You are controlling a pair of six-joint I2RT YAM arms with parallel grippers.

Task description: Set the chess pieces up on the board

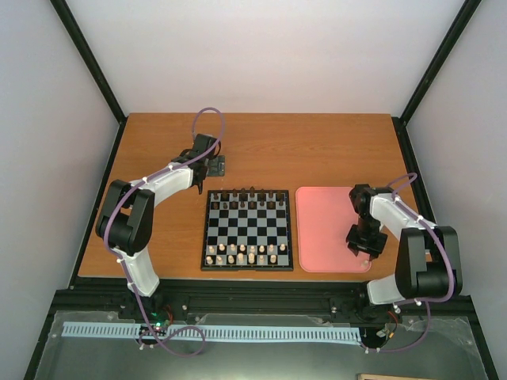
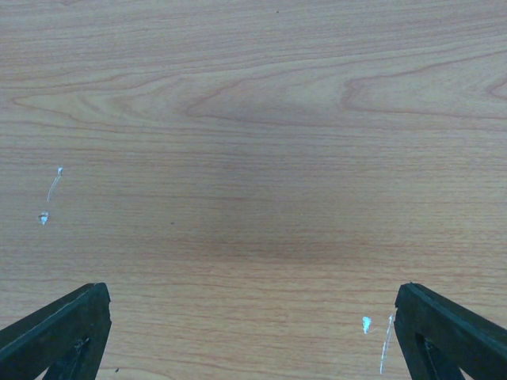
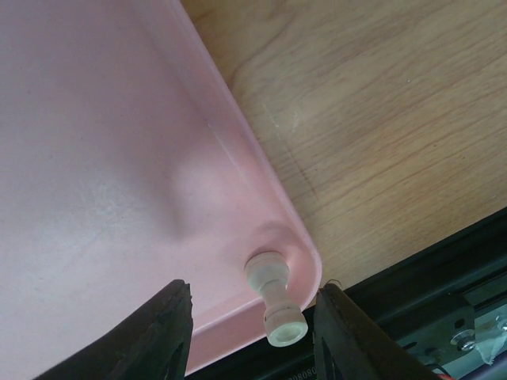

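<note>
A single white chess piece [image 3: 276,297] stands in the near right corner of the pink tray [image 1: 329,229]. Around it in the right wrist view, my right gripper holds its fingers apart, with the piece showing between and below their tips, nearer the right finger; I see no grip on it. In the top view the same arm reaches over the tray's right side. On the chessboard [image 1: 247,229], dark pieces [image 1: 252,204] fill the far rows and white pieces [image 1: 251,258] the near ones. Over bare wood, my left gripper is wide open and empty.
The left gripper is over the table, behind the board's far left corner. The tray is otherwise bare where visible. A black frame rail [image 3: 444,253] runs close to the tray's near edge. Far table is clear.
</note>
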